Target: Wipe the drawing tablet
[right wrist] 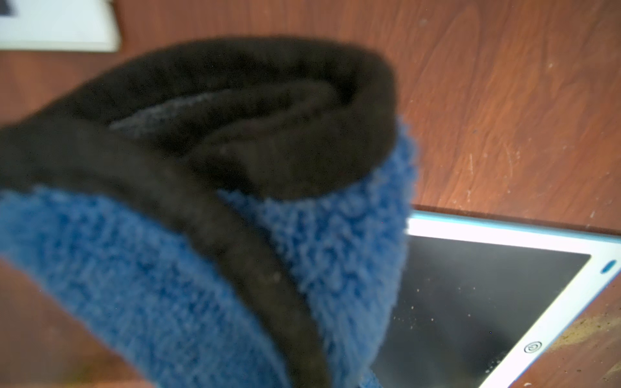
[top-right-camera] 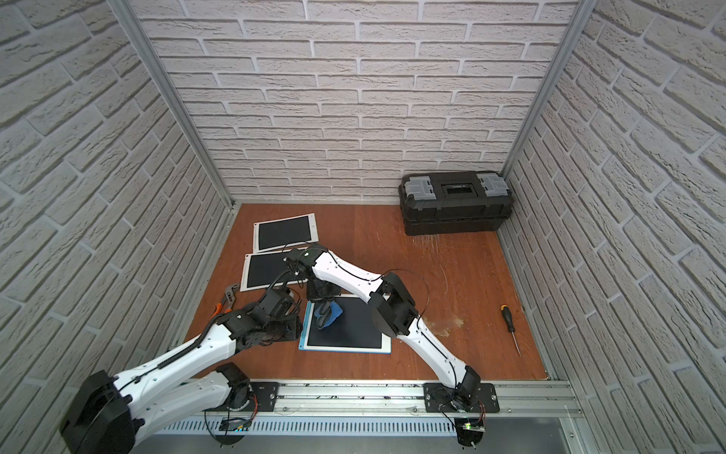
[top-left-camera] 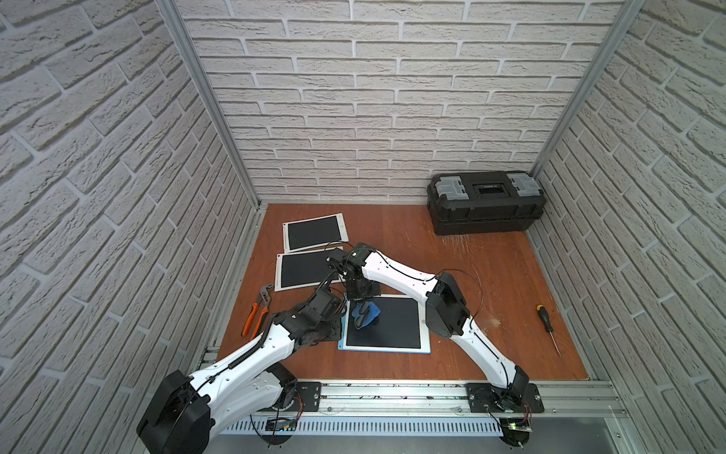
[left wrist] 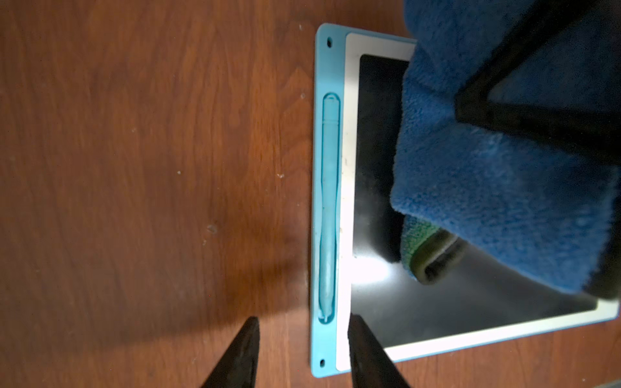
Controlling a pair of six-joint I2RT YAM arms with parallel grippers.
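The drawing tablet [top-left-camera: 397, 325], black-screened with a white frame and light blue edge, lies flat at the table's front. Folded over its left part is a blue cloth [top-left-camera: 371, 313] with dark trim; my right gripper [top-left-camera: 363, 314] is shut on it. In the right wrist view the cloth [right wrist: 349, 258] hides the fingertips. My left gripper sits at the tablet's left edge, fingertips apart. Between them show bare wood and the tablet's blue border with the stylus [left wrist: 329, 213] in its slot; whether they clamp anything is unclear.
Two more tablets lie behind on the left, the nearer one [top-left-camera: 302, 269] close to the right arm's wrist. Orange-handled pliers [top-left-camera: 255, 311] rest left of the left arm. A black toolbox [top-left-camera: 486, 202] stands back right, a screwdriver [top-left-camera: 546, 325] far right. Centre-right table is clear.
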